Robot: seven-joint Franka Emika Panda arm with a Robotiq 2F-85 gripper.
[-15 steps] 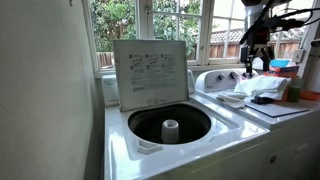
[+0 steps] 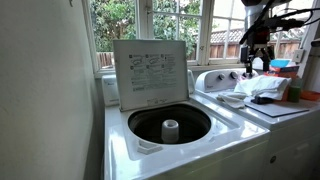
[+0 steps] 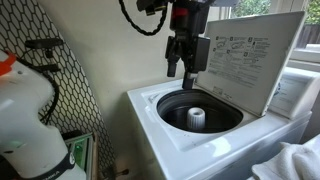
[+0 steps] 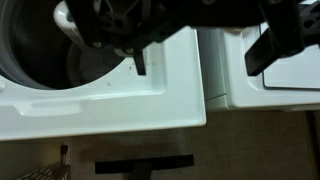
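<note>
A white top-loading washing machine stands with its lid raised. Its round drum opening shows a pale central agitator and no clothes that I can make out. My gripper points down at a height above the washer in exterior view 2. In exterior view 1 it appears at the upper right, over the neighbouring machine. The wrist view shows the gripper with its dark fingers wide apart and nothing between them. A white cloth lies on the neighbouring machine's top.
Beside the washer is a second white machine, with a green container and other items on it. The raised lid stands close to the arm. A wall borders the washer's other side.
</note>
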